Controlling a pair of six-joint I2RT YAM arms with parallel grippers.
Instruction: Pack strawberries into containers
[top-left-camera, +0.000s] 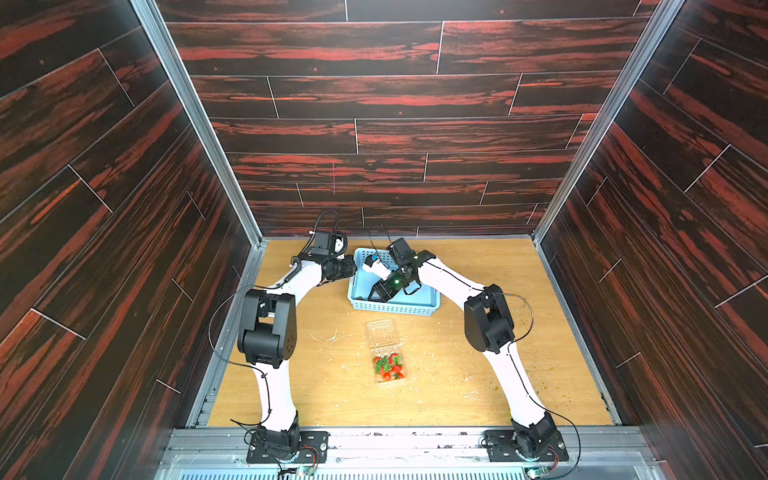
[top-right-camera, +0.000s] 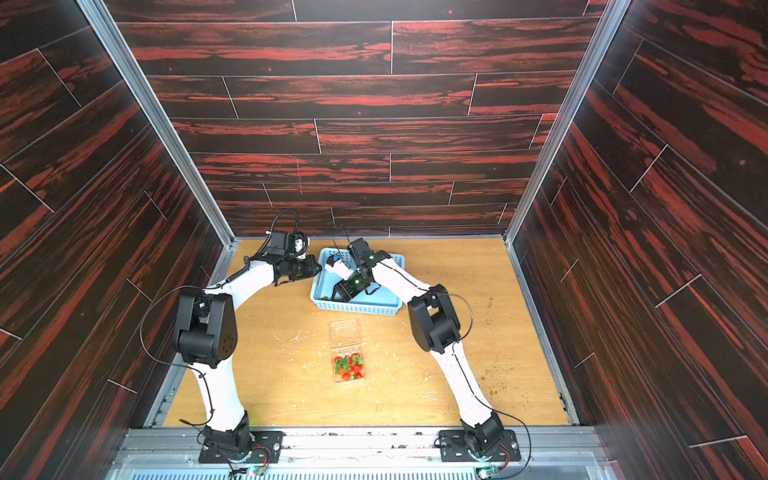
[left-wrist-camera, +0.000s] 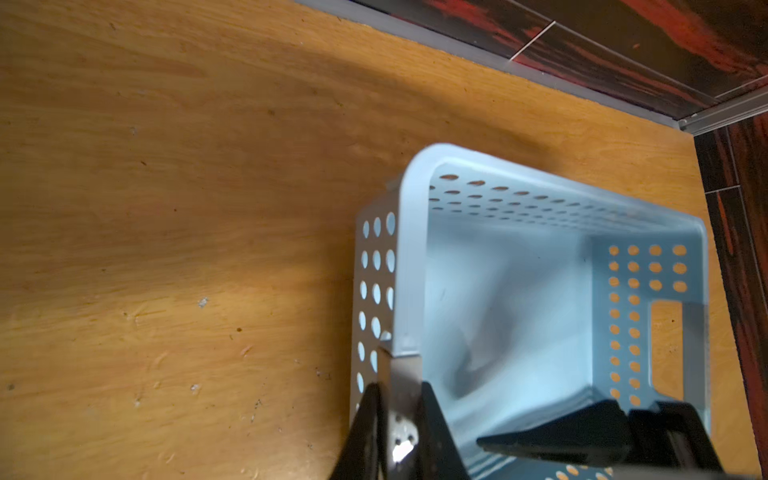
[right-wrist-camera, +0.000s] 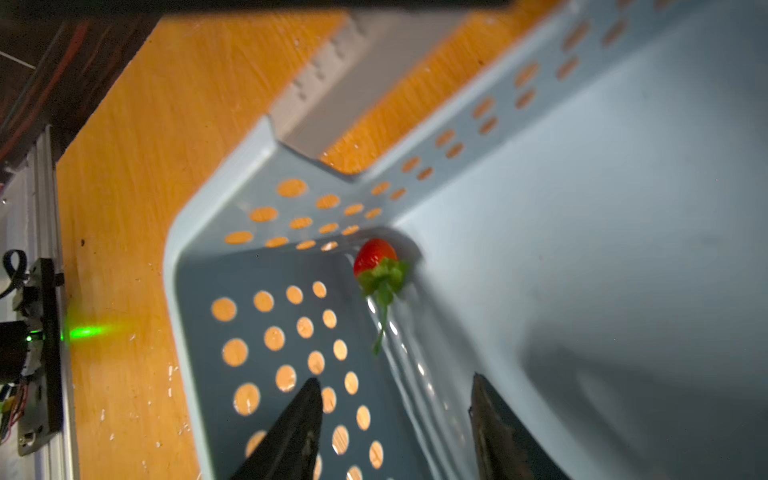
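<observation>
A single strawberry with a green stem lies in a corner of the blue basket. Inside that basket, my right gripper is open above the floor, its fingers apart and the berry beyond the tips. My left gripper is shut on the basket's left rim. In front of the basket stands a clear hinged container, its lid folded open away from me and several strawberries in its near half.
Bare wooden table lies to the right of the container and on its left. The right arm reaches over the basket's right side. A metal rail runs along the table's back edge.
</observation>
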